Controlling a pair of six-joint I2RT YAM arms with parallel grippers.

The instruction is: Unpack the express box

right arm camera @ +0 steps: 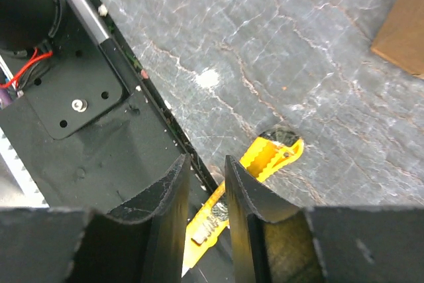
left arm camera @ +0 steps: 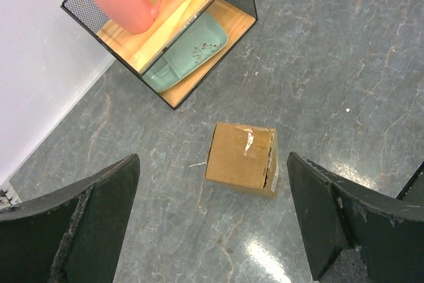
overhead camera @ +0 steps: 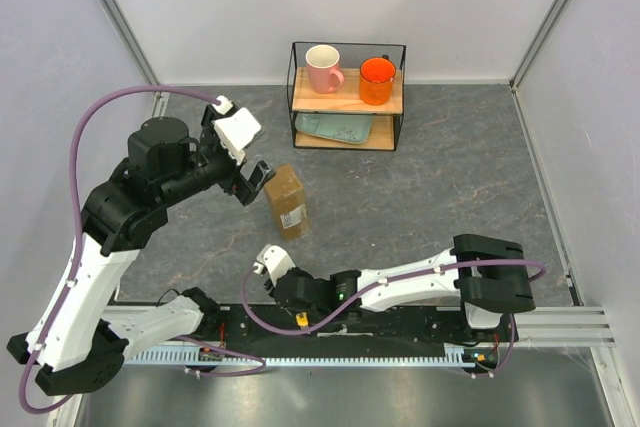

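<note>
In the left wrist view the brown cardboard box [left arm camera: 238, 154] stands on the grey floor, its top looking closed. My left gripper hangs above it, open, with nothing held; from above the box [overhead camera: 288, 202] is just right of that hand. A yellow cutter [right arm camera: 268, 157] lies across the front black rail in the right wrist view, one end over the floor. My right gripper is part open above the rail, and the cutter shows between its fingers. Whether they touch it I cannot tell.
A two-level rack [overhead camera: 348, 109] stands at the back, holding a pink mug [overhead camera: 322, 69], an orange mug [overhead camera: 376, 80] and a pale green tray [overhead camera: 337, 127]. Floor to the right is clear. White walls close in the sides.
</note>
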